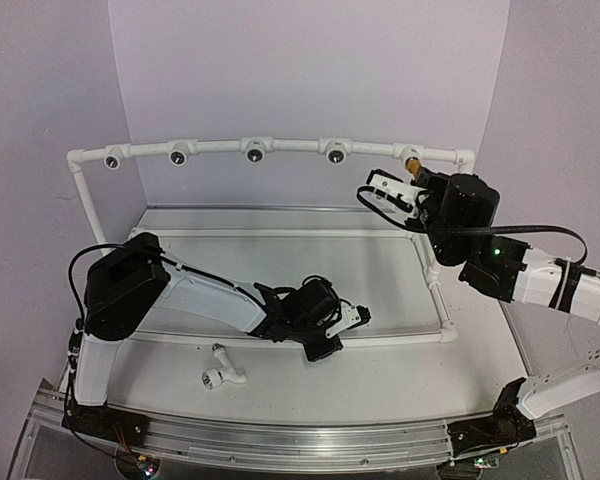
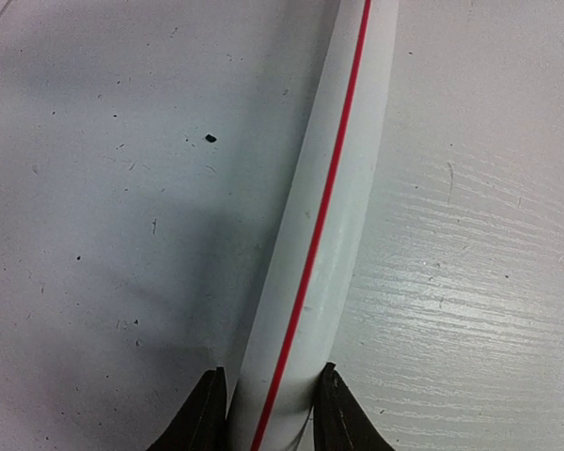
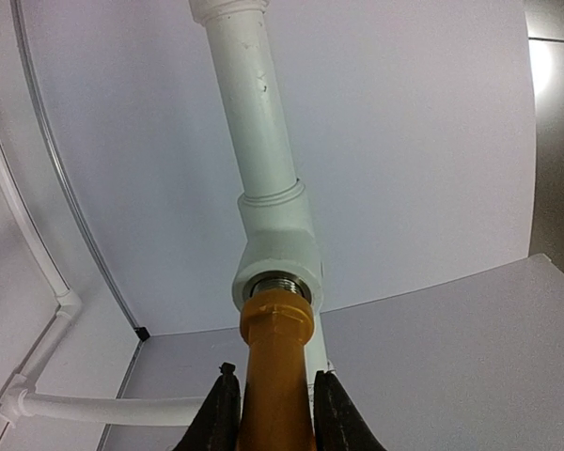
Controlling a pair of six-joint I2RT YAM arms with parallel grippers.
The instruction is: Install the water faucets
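Observation:
An orange faucet (image 3: 277, 366) (image 1: 414, 167) sits in my right gripper, its collar up at the threaded socket of the rightmost white tee (image 3: 274, 254) on the upper pipe. Whether it is screwed in I cannot tell; some thread shows. My right gripper (image 1: 420, 185) is shut on the faucet. My left gripper is low at the front pipe (image 2: 329, 188) with the red stripe, its fingers shut on that pipe.
Four other tees with open sockets (image 1: 255, 153) line the upper pipe to the left. A loose white fitting (image 1: 223, 372) lies on the front floor. Walls (image 1: 310, 70) enclose the back and sides.

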